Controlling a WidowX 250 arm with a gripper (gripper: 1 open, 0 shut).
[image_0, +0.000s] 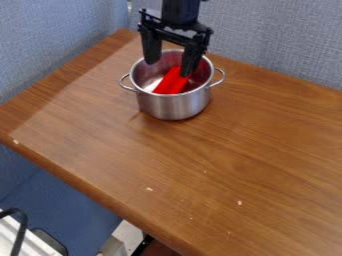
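Note:
A steel pot (171, 101) with two side handles stands on the wooden table (201, 190) toward the back left. A red elongated object (173, 81) lies inside it. My black gripper (171, 62) is open above the pot, its fingers over the pot's back part on either side of the red object's upper end, with no contact clear from this view.
Padded grey-blue walls (274, 40) border the back and left of the table. The right and front of the table are clear. Below the front left corner lie a cable and a white item (40, 245).

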